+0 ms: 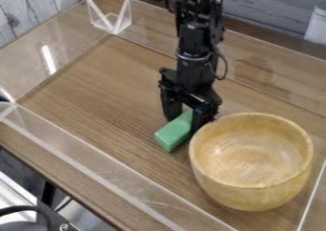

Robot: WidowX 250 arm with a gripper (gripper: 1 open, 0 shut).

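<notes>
The black robot gripper [189,109] hangs low in the middle of the camera view, open, its fingers down around the upper end of a green block [173,135]. The block lies on the wooden table, angled toward the lower left; whether the fingers touch it is hard to tell. A large wooden bowl [251,178] stands just right of the block, close beside it.
Clear plastic barriers line the wooden table [76,101]. A clear plastic V-shaped stand [109,17] is at the back left and a white cylinder [318,25] at the back right. The table's left half is otherwise clear.
</notes>
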